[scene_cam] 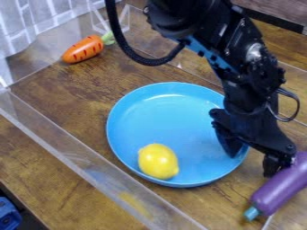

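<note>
My black gripper (252, 144) hangs from the top over the right rim of a blue plate (156, 117), open, its fingers low beside a purple eggplant-like toy (283, 185) with a teal tip at the lower right. A yellow lemon-like toy (157, 161) rests on the lower left part of the plate. An orange carrot toy (84, 48) lies at the back left.
The wooden table (60, 90) has free room left of the plate. Clear walls edge the area at the left and lower left. A blue object at the lower left corner is cut off.
</note>
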